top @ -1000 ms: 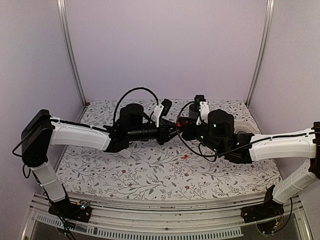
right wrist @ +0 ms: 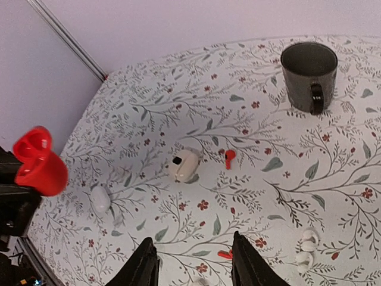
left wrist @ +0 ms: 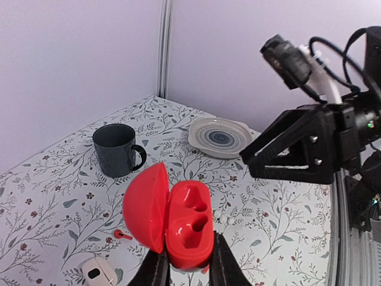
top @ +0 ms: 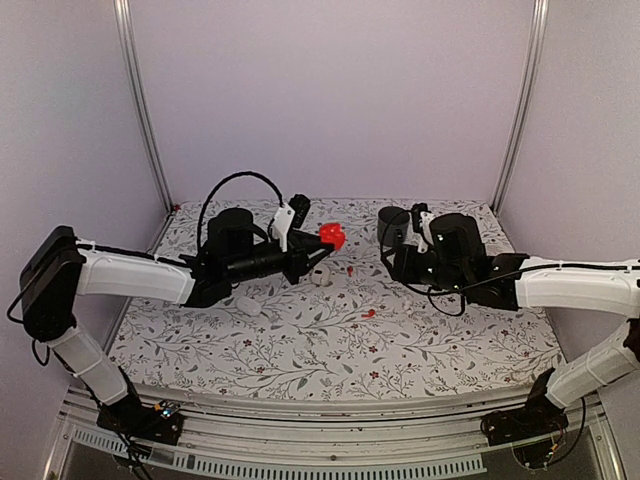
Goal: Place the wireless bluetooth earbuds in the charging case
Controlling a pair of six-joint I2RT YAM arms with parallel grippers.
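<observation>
My left gripper [top: 312,250] is shut on a red charging case [left wrist: 190,220], held up with its lid open and its inner slots showing in the left wrist view. To its right, my right gripper [top: 392,260] stands open, with nothing between its fingers. Small white earbud-like pieces [right wrist: 306,250] lie on the patterned table in the lower right of the right wrist view. A white object [right wrist: 184,165] with a dark mark lies nearer the middle.
A dark mug [right wrist: 309,77] stands toward the back, with a pale round dish [left wrist: 220,149] beside it. Small red items [right wrist: 230,156] and a white piece [right wrist: 100,198] lie on the table [top: 330,360]. The front of the table is largely clear.
My two grippers have moved apart: the left one went leftward with the red case, the right one shifted slightly rightward, leaving the case clear of it.
</observation>
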